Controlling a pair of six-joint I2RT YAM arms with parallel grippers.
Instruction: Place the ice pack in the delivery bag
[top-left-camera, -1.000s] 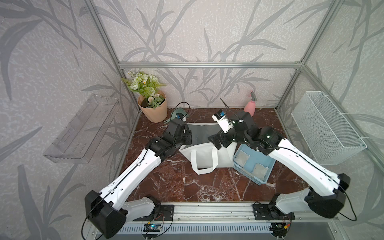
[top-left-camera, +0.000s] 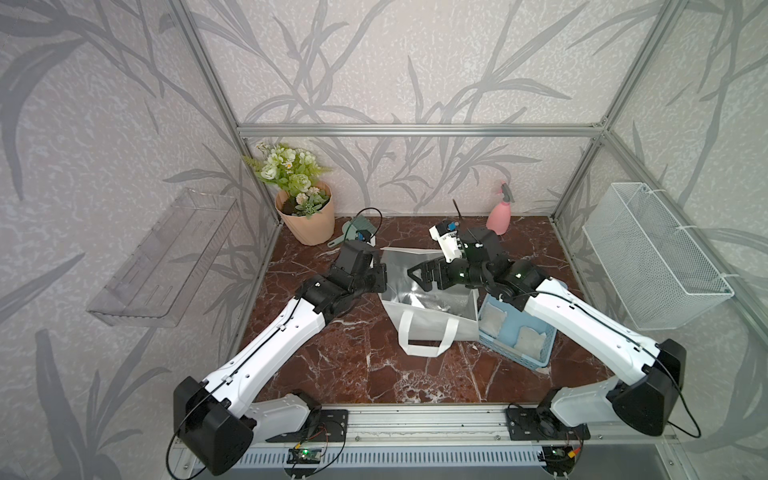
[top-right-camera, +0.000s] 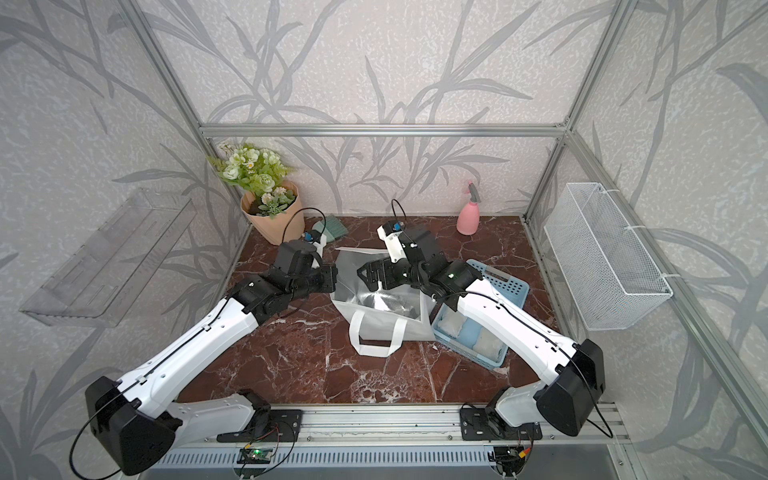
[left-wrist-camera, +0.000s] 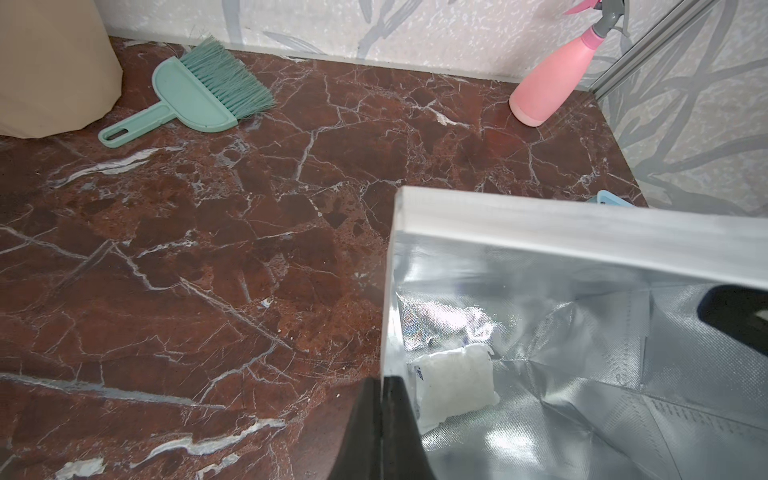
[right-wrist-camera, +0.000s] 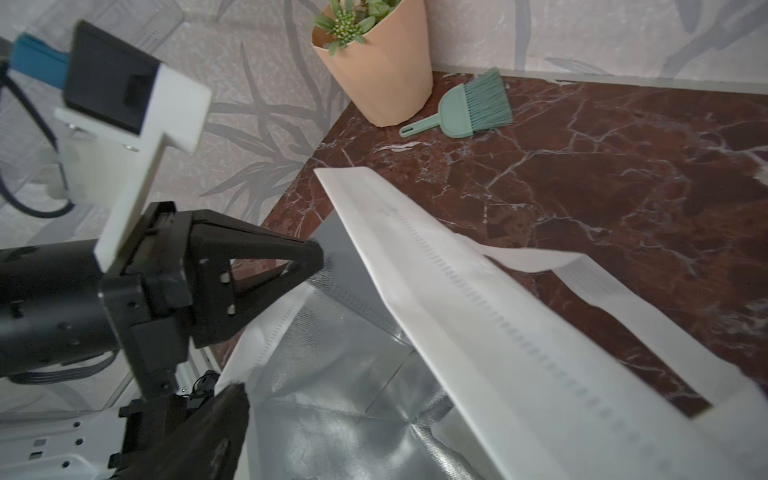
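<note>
The delivery bag (top-left-camera: 436, 321) is white outside and silver inside, its mouth standing open at the table's middle. Inside it, the left wrist view shows a white ice pack (left-wrist-camera: 457, 385) on the silver lining near one wall. Two more pale ice packs (top-left-camera: 529, 341) lie in the blue basket (top-left-camera: 512, 358). My left gripper is shut on the bag's thin left edge, which runs down between its fingertips. Over the bag's mouth, my right gripper is open; no object shows between its fingers, and its upper finger (right-wrist-camera: 300, 254) is close to a bag wall.
A potted plant (top-left-camera: 308, 216) stands at the back left, with a green brush (left-wrist-camera: 196, 104) beside it. The pink spray bottle (top-left-camera: 498, 216) is at the back right. Bare table lies in front of the bag; the basket sits against its right side.
My right arm went slightly left over the bag. The bag's mouth, partly folded before, is now spread wider. My left gripper has barely moved.
</note>
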